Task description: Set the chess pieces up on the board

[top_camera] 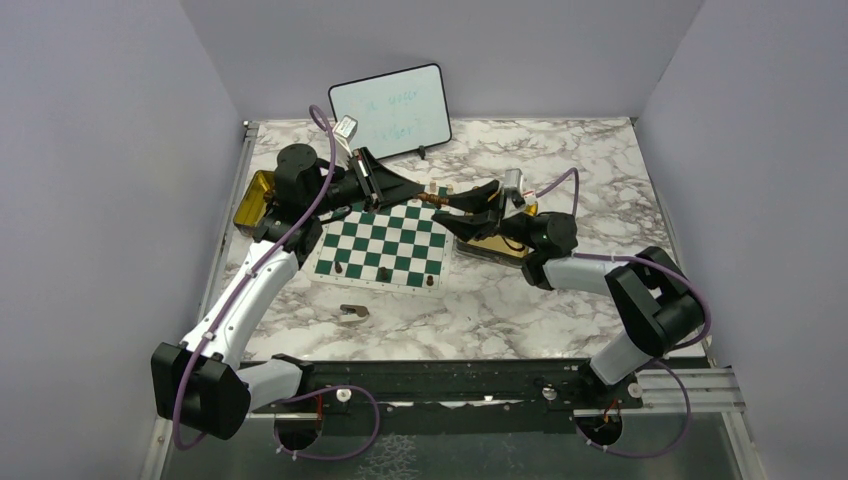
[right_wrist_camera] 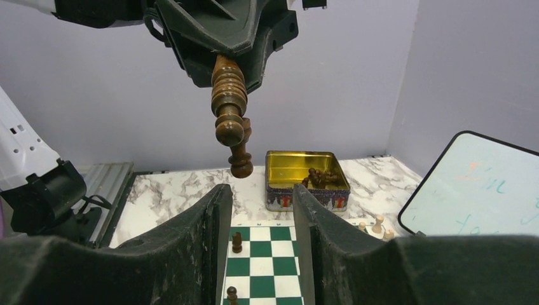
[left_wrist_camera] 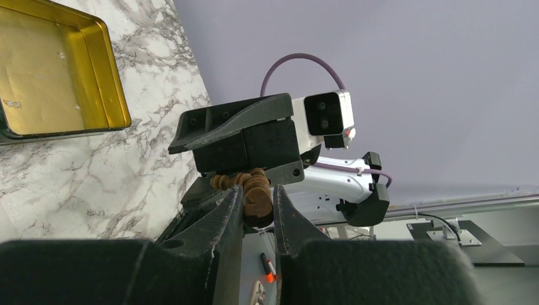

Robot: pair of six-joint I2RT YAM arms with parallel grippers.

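Above the chessboard [top_camera: 390, 250], my left gripper [top_camera: 410, 192] is shut on a brown wooden chess piece [right_wrist_camera: 227, 95], held out toward my right gripper [top_camera: 455, 212]. A second brown piece shape [right_wrist_camera: 240, 162] hangs just behind it in the right wrist view; whether it is held too is unclear. The right gripper's fingers stand apart around the piece's end in the top view, and below it in the right wrist view. A few dark pieces [right_wrist_camera: 236, 243] and pale pieces [right_wrist_camera: 378, 223] stand on the board.
A gold tin [right_wrist_camera: 308, 155] holding brown pieces sits left of the board; another tin [top_camera: 490, 255] lies under the right arm. A whiteboard [top_camera: 390, 105] stands at the back, and a small grey object [top_camera: 354, 312] lies before the board. The front table area is mostly clear.
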